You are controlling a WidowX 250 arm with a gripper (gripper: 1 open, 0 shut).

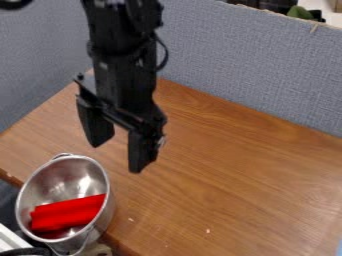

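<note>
The black gripper [118,137] hangs over the left part of the wooden table, open, with nothing between its fingers. It is above and behind a steel pot [94,183] at the lower left, which holds a red object [64,213] lying inside.
The table [241,180] is bare across its middle and right. Grey padded walls [254,60] bound it at the back and left. Some white and dark items sit at the lower left corner, outside the pot.
</note>
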